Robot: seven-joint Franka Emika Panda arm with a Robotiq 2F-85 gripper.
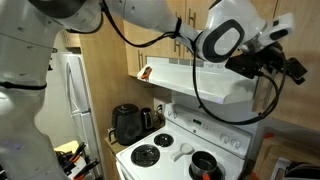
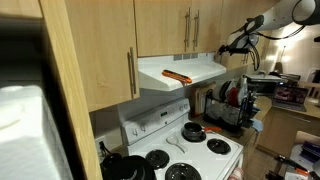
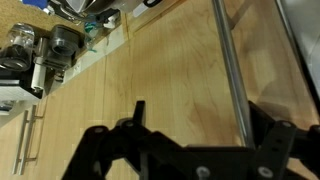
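Note:
In the wrist view, a metal bar handle (image 3: 229, 55) slants down across a wooden cabinet door (image 3: 165, 85). My gripper is at the bottom of that view with its two dark fingers wide apart. The handle's lower end lies between them, close to the right finger (image 3: 262, 125); whether they touch, I cannot tell. From exterior view 1, the white arm (image 1: 225, 35) reaches to the upper cabinets at the right, where the gripper is partly hidden by the wrist and cable. Exterior view 2 has the arm (image 2: 262, 42) small and far off beside the cabinets.
Below the arm stands a white stove (image 1: 185, 140) with a black pot (image 1: 203, 163) and a light spoon rest (image 1: 182, 151). A white range hood (image 1: 195, 80) juts out under the cabinets. The black cable (image 1: 250, 121) loops beneath the wrist. A black air fryer (image 1: 127, 123) sits farther left.

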